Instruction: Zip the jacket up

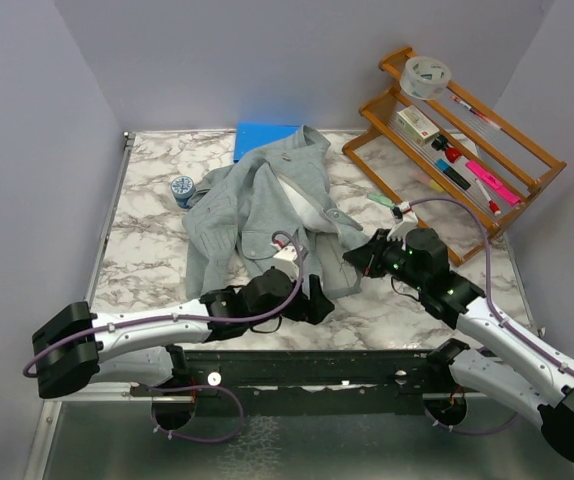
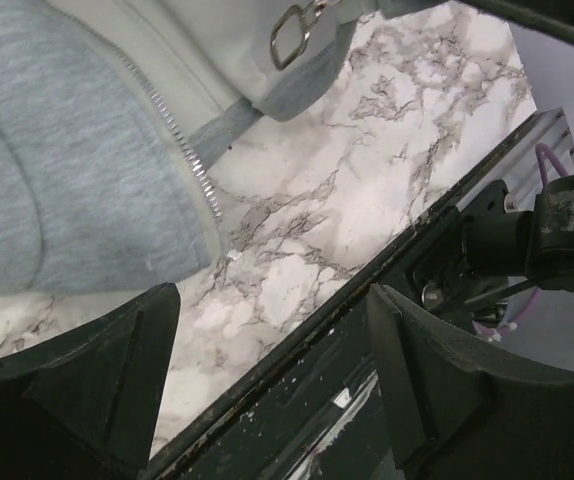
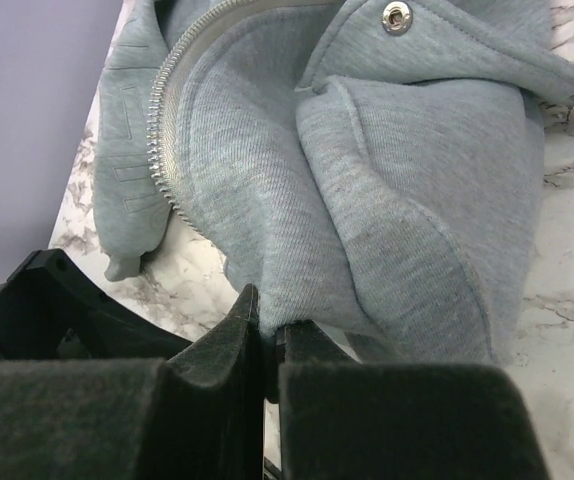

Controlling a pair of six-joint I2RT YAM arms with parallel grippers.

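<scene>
The grey jacket [image 1: 252,210] lies crumpled on the marble table. My right gripper [image 1: 362,260] is shut on the jacket's front edge; in the right wrist view a toothed zipper strip [image 3: 162,130] curves just left of the held fabric. My left gripper stands open near the table's front edge, nothing between its fingers. In the left wrist view a zipper edge [image 2: 182,140] lies beyond it, and a zipper pull [image 2: 289,35] hangs at the top.
A wooden rack [image 1: 527,185] with tape, markers and boxes stands at the back right. A blue board [image 1: 262,135] lies at the back, a small blue can [image 1: 183,190] at the left. Bare table shows at the front and left.
</scene>
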